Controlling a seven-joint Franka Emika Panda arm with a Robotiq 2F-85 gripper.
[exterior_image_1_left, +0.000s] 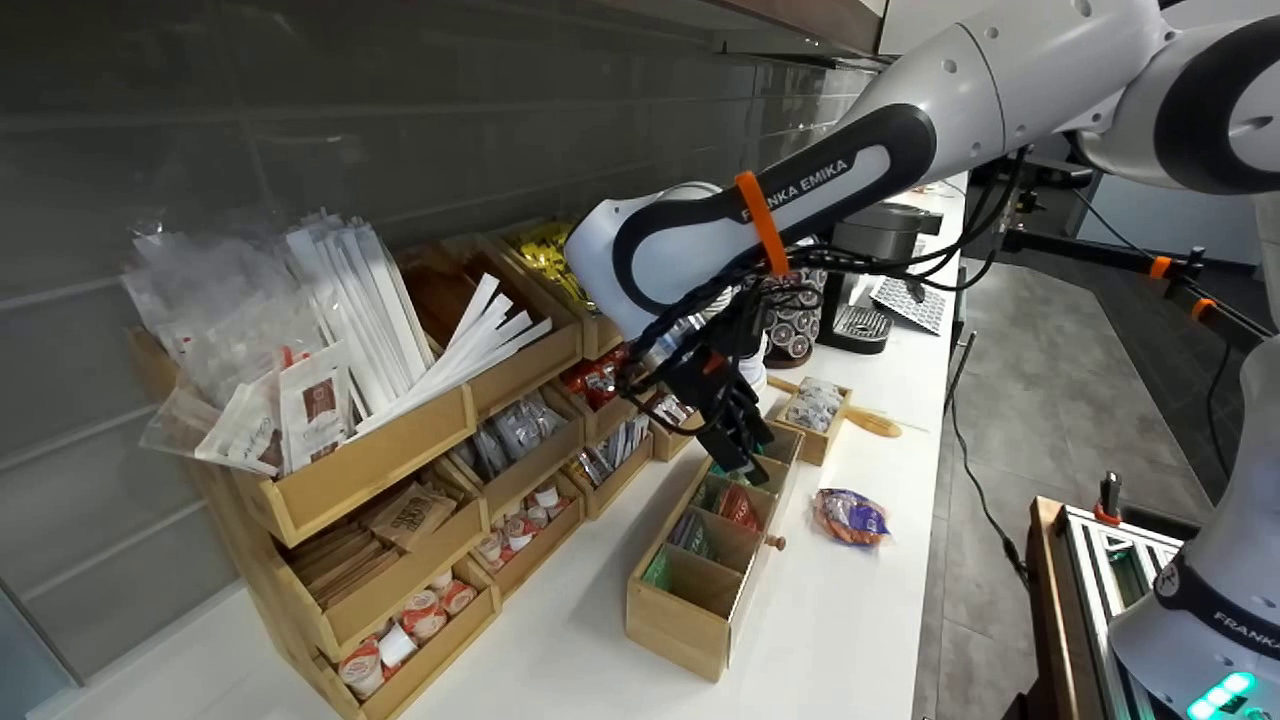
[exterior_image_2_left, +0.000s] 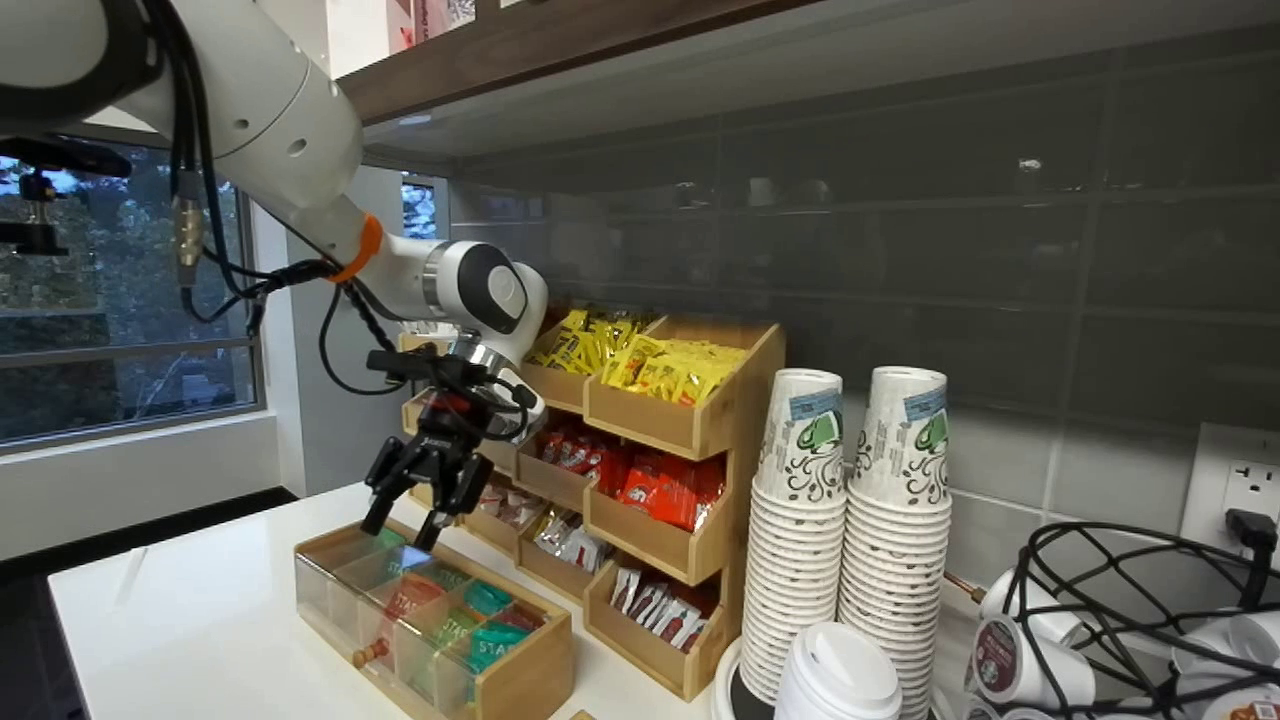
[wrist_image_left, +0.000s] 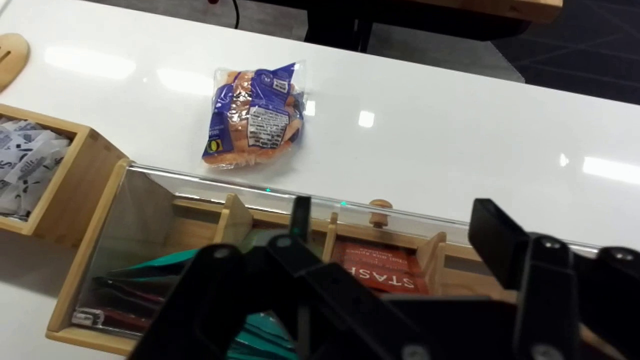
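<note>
A wooden tea box (exterior_image_1_left: 679, 626) stands on the counter, its compartments holding green, teal and red tea packets (wrist_image_left: 381, 269). Its clear lid (wrist_image_left: 198, 178) appears to lie down along the box front, with a small wooden knob (wrist_image_left: 379, 214) at that edge. My gripper (exterior_image_2_left: 402, 528) is over the far part of the box in exterior view 1, pointing down. In the wrist view its black fingers (wrist_image_left: 496, 243) stand apart, and nothing shows held between them. The gripper hides part of the compartments there. Whether a finger touches the lid, I cannot tell.
A bag of orange and purple packaged food (exterior_image_1_left: 851, 516) lies in front of the box. Beyond the box sits a small bin of white packets (exterior_image_1_left: 816, 404). A tiered wooden rack (exterior_image_1_left: 546, 462) lines the wall; paper cups (exterior_image_2_left: 794, 528) are stacked beside it.
</note>
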